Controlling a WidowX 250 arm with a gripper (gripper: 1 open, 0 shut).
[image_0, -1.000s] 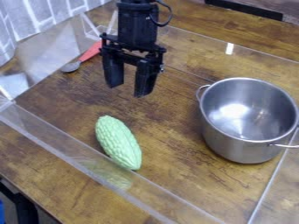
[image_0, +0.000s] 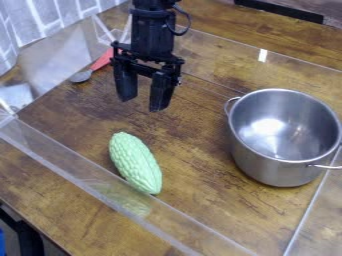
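Note:
My black gripper (image_0: 143, 82) hangs over the wooden table in the upper middle, its two fingers apart and nothing visible between them. Below it, toward the front, a pale green corn-shaped vegetable (image_0: 135, 162) lies on the table. A steel pot (image_0: 271, 141) with side handles stands at the right.
A red-handled utensil (image_0: 94, 65) lies at the back left, partly behind the gripper, near silver items (image_0: 15, 96) at the left edge. Clear plastic walls border the work area. The table middle between vegetable and pot is free.
The gripper has shifted slightly left over the last second. The vegetable and pot are unmoved.

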